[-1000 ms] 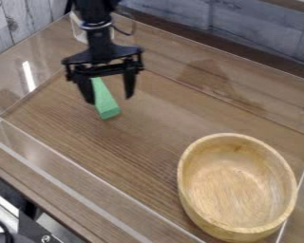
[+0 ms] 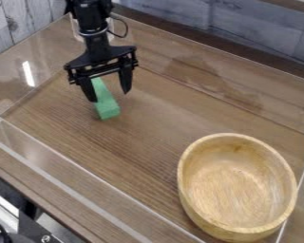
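My black gripper (image 2: pixel 102 74) hangs over the upper left of the wooden table, its two fingers spread open. Just below and between them a green block (image 2: pixel 105 105) lies on the tabletop, its upper end partly behind the gripper. I cannot tell whether the fingers touch it.
A large round tan bowl (image 2: pixel 236 185) stands at the lower right. A white object (image 2: pixel 80 30), partly hidden by the arm, is at the top behind the gripper. The middle and upper right of the table are clear wood.
A second ago the gripper was blurred. The green block lies about where it was.
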